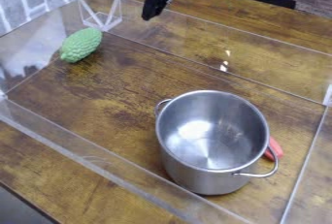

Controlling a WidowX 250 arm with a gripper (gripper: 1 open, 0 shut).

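Observation:
My black gripper (153,5) hangs at the top of the camera view, cut off by the frame edge, open, high above the back of the clear-walled work area. A green bumpy vegetable (81,46) lies at the left. A steel pot (195,155) with two side handles stands at the front right, empty inside. A red object (273,150) lies just right of the pot, partly hidden behind it.
Transparent walls enclose the wooden surface (143,92) on the sides. The middle and back right of the surface are clear. A white slatted structure stands at the back left.

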